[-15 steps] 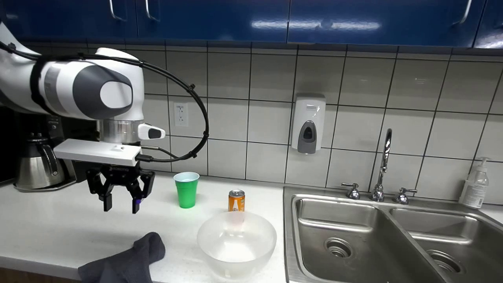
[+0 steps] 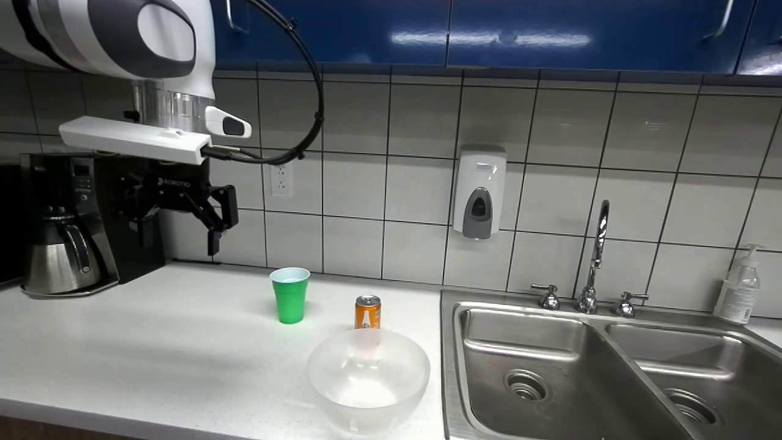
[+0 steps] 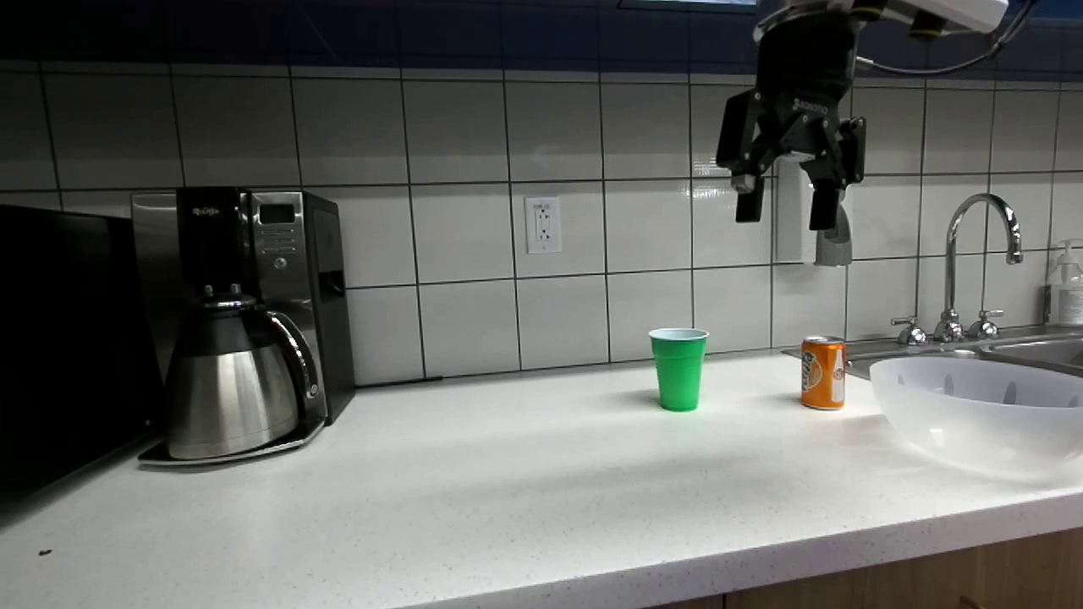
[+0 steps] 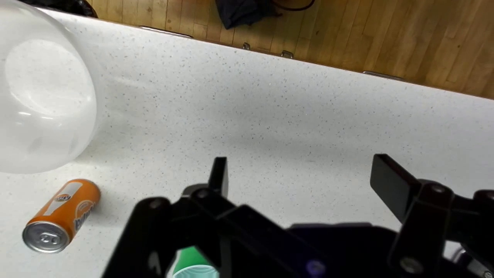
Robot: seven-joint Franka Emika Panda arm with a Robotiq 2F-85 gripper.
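Observation:
High over the counter [image 4: 259, 111], my gripper [image 3: 788, 206] points down with its fingers spread and the gap between them empty. In the wrist view, bare speckled counter shows beyond the open gripper. A green cup [image 2: 291, 299] stands upright near the back wall. To its right is an orange soda can [image 3: 823, 374], also upright. A frosted, translucent bowl [image 2: 368, 377] sits in front of the can, close to the sink; it looks empty.
The double sink [image 2: 451, 352] borders the counter on the right. A coffee maker [image 3: 239, 335] stands at the left. Open counter lies between it and the cup. Dark fabric [image 4: 245, 11] shows on the wooden floor beyond the front edge.
My gripper has risen well above the counter and turned somewhat. The dark grey cloth that lay at the counter's front, left of the bowl, is gone from there. Cup, can and bowl have not moved.

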